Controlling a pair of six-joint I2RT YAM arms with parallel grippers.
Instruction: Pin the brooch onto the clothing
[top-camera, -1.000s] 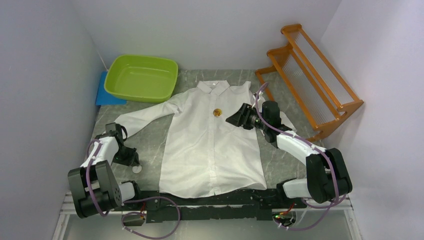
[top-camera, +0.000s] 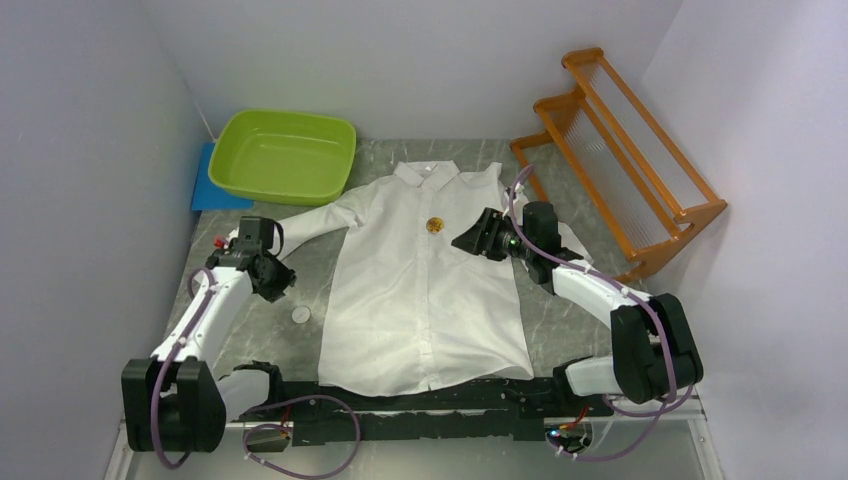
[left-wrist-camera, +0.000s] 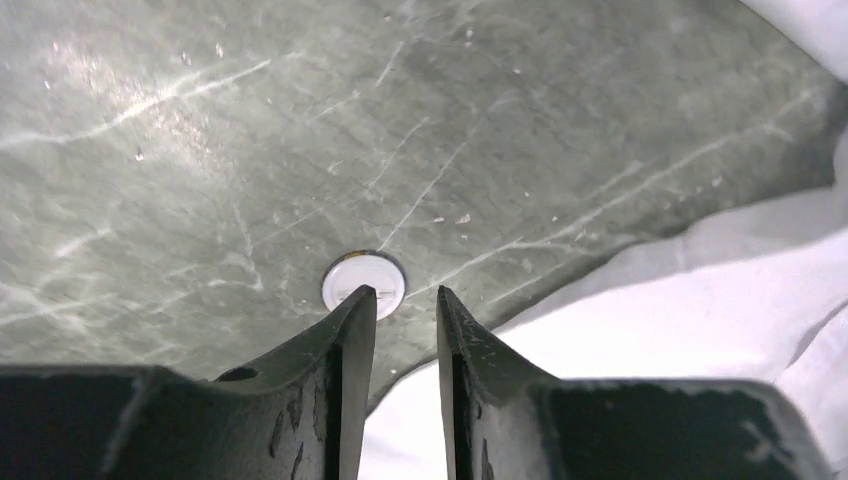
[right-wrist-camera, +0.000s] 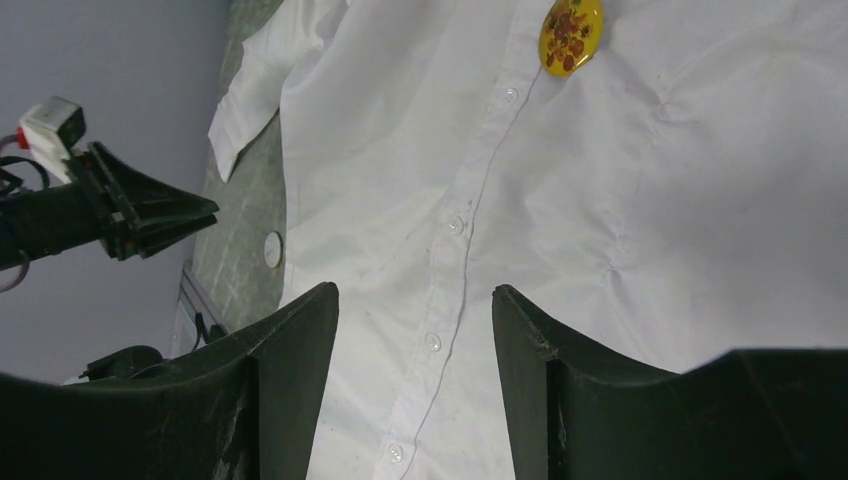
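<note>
A yellow oval brooch (top-camera: 435, 225) with a dark red pattern lies on the front of the white shirt (top-camera: 380, 300), close by its button strip; the right wrist view shows the brooch (right-wrist-camera: 571, 37) at the top. On the grey table left of the shirt rests a round white disc (top-camera: 301, 314) with its dark rim, also seen in the left wrist view (left-wrist-camera: 364, 284). My left gripper stands over the table by the disc, fingers apart and empty. Over the shirt, right of the brooch, my right gripper is open with nothing between its fingers.
A green basin (top-camera: 283, 157) stands at the back left, partly over a blue sheet (top-camera: 209, 188). A wooden rack (top-camera: 640, 165) occupies the back right. Bare table lies around the disc.
The disc has shifted right and a little back, toward the shirt. My left gripper moved right with it and now stands farther back, clear of it. The right arm keeps its place.
</note>
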